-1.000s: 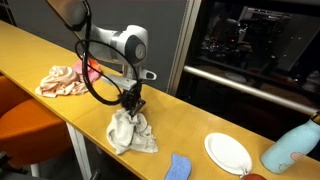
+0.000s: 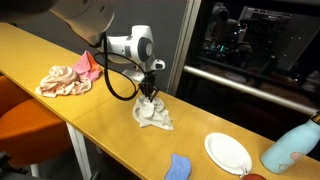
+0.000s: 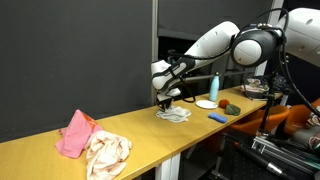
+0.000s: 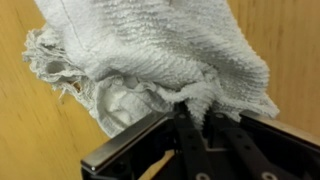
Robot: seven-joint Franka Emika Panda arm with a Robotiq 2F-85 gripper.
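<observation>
A white terry towel lies bunched on the wooden table, partly raised where my gripper pinches it from above. In the wrist view, a fold of the towel rises between the fingers of my gripper, which is shut on it. The rest of the cloth spreads out flat and crumpled over the wood, its frayed edge to the left. From the second exterior view, the towel rests on the table just below my gripper.
A blue sponge lies near the front edge. To the right are a white plate, a red object and a light blue bottle. A cream cloth and a pink cloth lie at the table's other end.
Over the last second my gripper has moved to the right and away from the table's front edge, drawing the towel along the surface. The other objects have stayed put.
</observation>
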